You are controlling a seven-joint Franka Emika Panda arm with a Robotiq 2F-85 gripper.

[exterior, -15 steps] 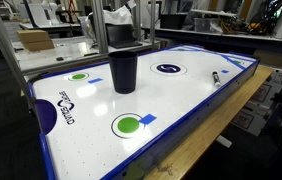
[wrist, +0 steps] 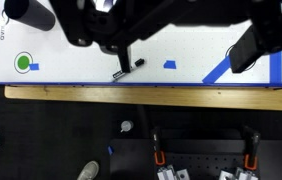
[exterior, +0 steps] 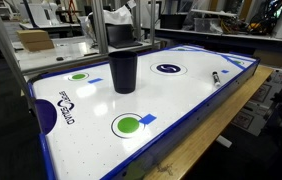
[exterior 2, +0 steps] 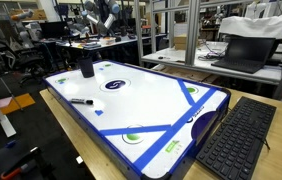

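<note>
My gripper stands open in the wrist view, its dark fingers wide apart with nothing between them. A dark marker [exterior: 216,78] with a pale section lies on the white table near its long edge; exterior view 2 shows the same marker [exterior 2: 82,101]. In the wrist view the marker [wrist: 131,71] appears by the tip of the left finger, partly covered, and how far below it lies is hard to judge. A black cup [exterior: 123,74] stands upright on the table, apart from the marker. Neither exterior view clearly shows the gripper.
The white table [exterior: 89,135] has blue edging, blue tape strips and green dots. A wooden ledge [exterior: 206,132] runs along its side. A black keyboard [exterior 2: 238,138] sits beyond one end. Much of the tabletop is bare.
</note>
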